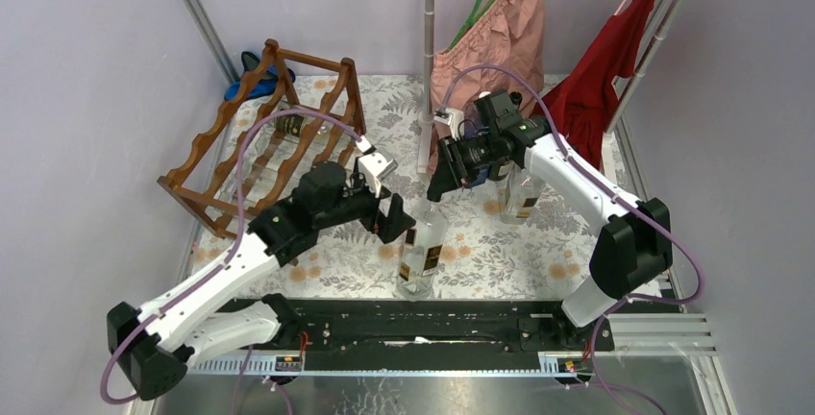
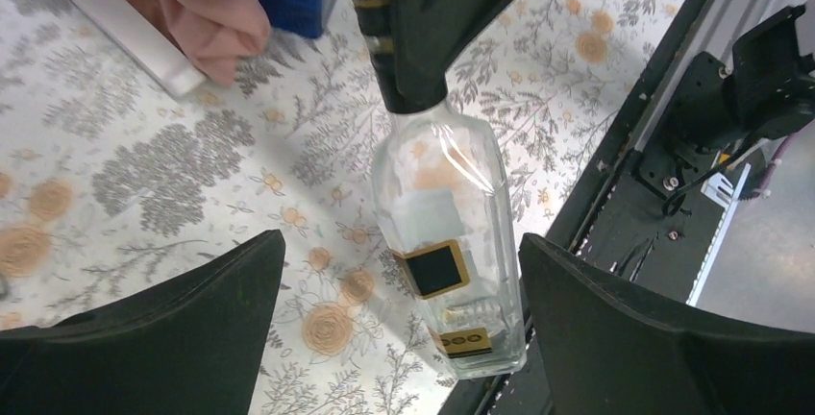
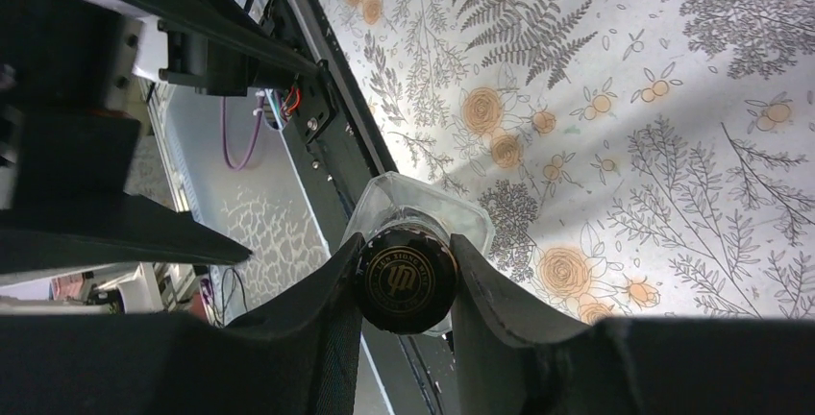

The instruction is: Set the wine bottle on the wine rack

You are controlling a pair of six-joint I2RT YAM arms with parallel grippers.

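Note:
A clear glass bottle (image 1: 422, 256) with black-and-gold labels hangs from my right gripper (image 1: 440, 193), neck up and slightly tilted. In the right wrist view, its black cap (image 3: 406, 279) sits between two fingers that touch it from both sides. My left gripper (image 1: 396, 218) is open just left of the bottle's upper body. Seen from the left wrist, the bottle's body (image 2: 452, 232) lies beyond the spread fingers (image 2: 240, 266), with no visible contact. The wooden wine rack (image 1: 197, 141) stands at the back left; another bottle (image 1: 288, 124) shows within its frame.
More bottles, one of them clear (image 1: 520, 196), stand behind the right forearm. A pink cloth (image 1: 514, 26) and a red cloth (image 1: 601, 74) hang at the back. The floral tabletop (image 1: 336, 266) is bare between rack and bottle, ending at a black front edge.

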